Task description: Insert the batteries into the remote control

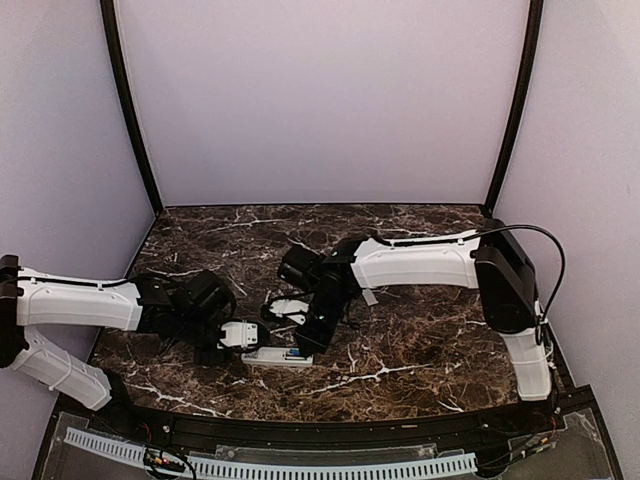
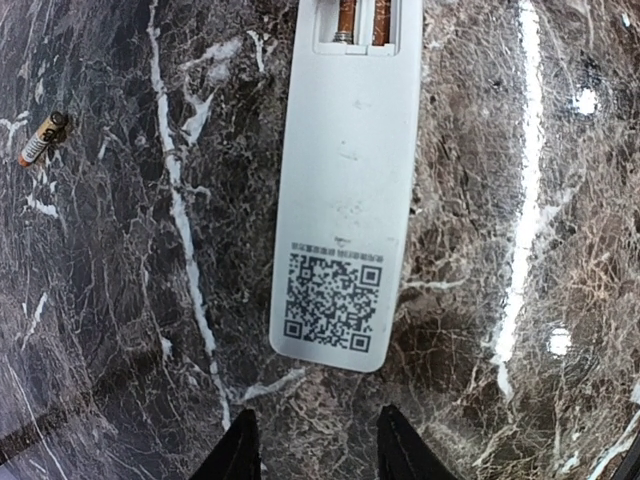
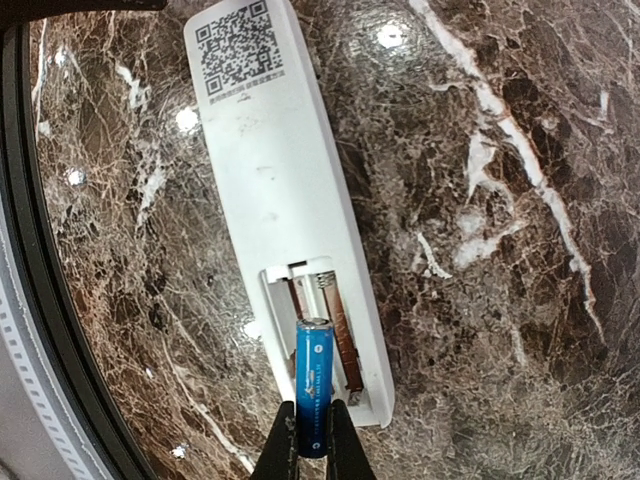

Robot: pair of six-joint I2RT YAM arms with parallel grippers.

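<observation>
The white remote control (image 1: 263,357) lies back up near the table's front, its battery bay (image 3: 340,315) uncovered, with springs and brown strips visible inside. A blue battery (image 3: 314,375) is gripped by my right gripper, which holds it over the bay; whether it touches the remote cannot be told. Beyond the remote's QR-code end (image 2: 332,300), my left gripper stands part open with an empty gap between its fingers. Another battery, orange and dark (image 2: 43,138), lies loose on the marble to one side of the remote.
A small pale piece (image 1: 370,297) lies on the table in front of the right arm. The dark marble table (image 1: 430,350) is clear to the right and at the back. A black rail (image 1: 330,427) runs along the front edge.
</observation>
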